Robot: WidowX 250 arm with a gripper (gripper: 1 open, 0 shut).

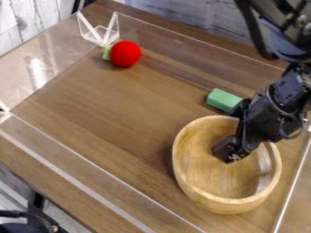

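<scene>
A large wooden bowl [206, 187] sits at the lower right of the table. My black gripper [237, 146] reaches in from the right, its fingers down inside the bowl toward the back; whether they are open or shut, and whether anything is between them, is hidden.
A green block [224, 99] lies just behind the bowl. A red ball [125, 55] with something green beside it is at the upper left, near a clear plastic holder [100, 32]. The left and middle of the wooden table [97, 118] are clear.
</scene>
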